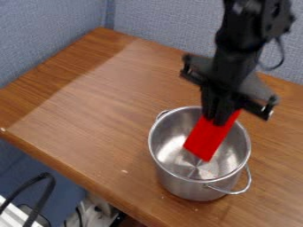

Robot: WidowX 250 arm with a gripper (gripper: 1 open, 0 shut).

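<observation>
A steel pot (pixel 178 177) with wire side handles stands on the wooden table near its front right. My black gripper (pixel 221 106) hangs over the back right of the pot, with a red block (pixel 208 136) below its tips, reaching down into the pot. The fingertips are dark and blurred against the block's top; whether they grasp it I cannot tell.
The wooden table (pixel 89 97) is clear to the left and behind. Grey padded walls border the back. Black cables (pixel 35 199) lie off the table's front left edge.
</observation>
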